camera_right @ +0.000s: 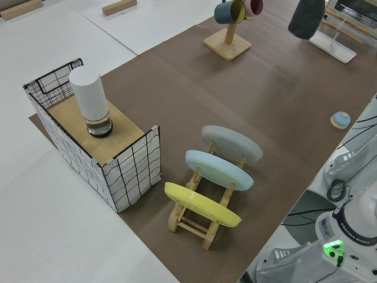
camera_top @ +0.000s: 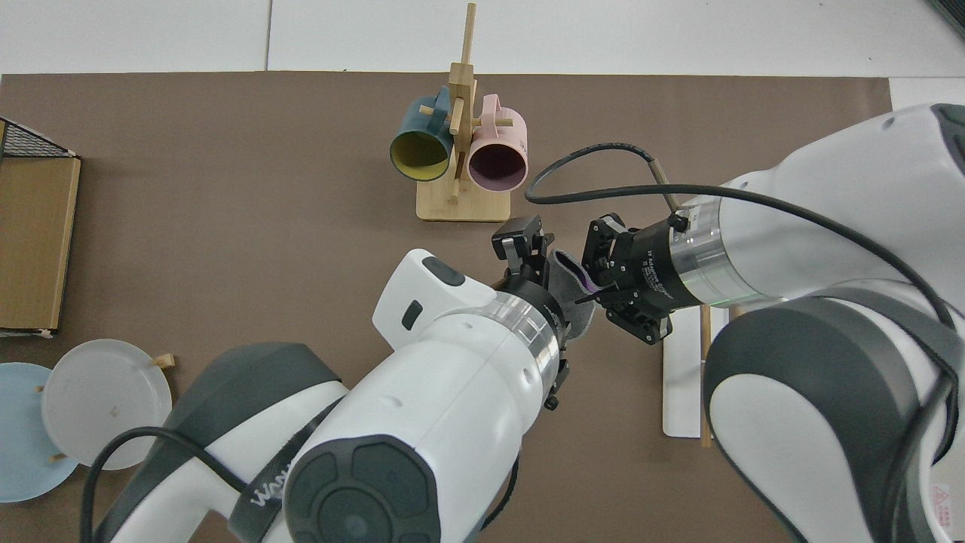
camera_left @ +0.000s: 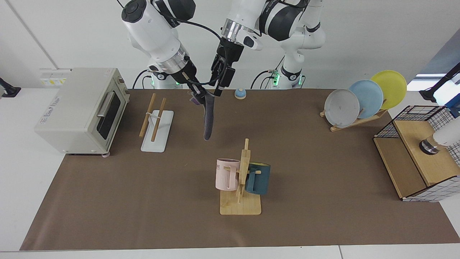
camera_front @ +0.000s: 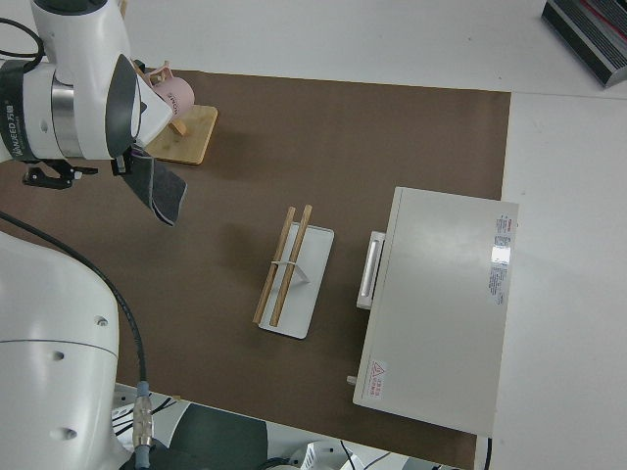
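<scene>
Two arms meet over the middle of the mat, their black grippers close together. A dark grey cloth [camera_left: 208,116] with purple edging hangs beneath them in the left view. One gripper [camera_top: 534,249] points up at the end of the lower arm in the top view; the other [camera_top: 615,276] comes from the right, beside the cloth. Fingertips are largely hidden, so I cannot tell how the fingers stand or which holds the cloth.
A mug tree with pink [camera_left: 225,172] and teal [camera_left: 261,181] mugs, a plate rack with white [camera_left: 341,108], blue and yellow plates, a wire shelf [camera_left: 399,164], a white board [camera_left: 151,144] with wooden bars, and a boxy appliance [camera_left: 73,116] surround clear mat.
</scene>
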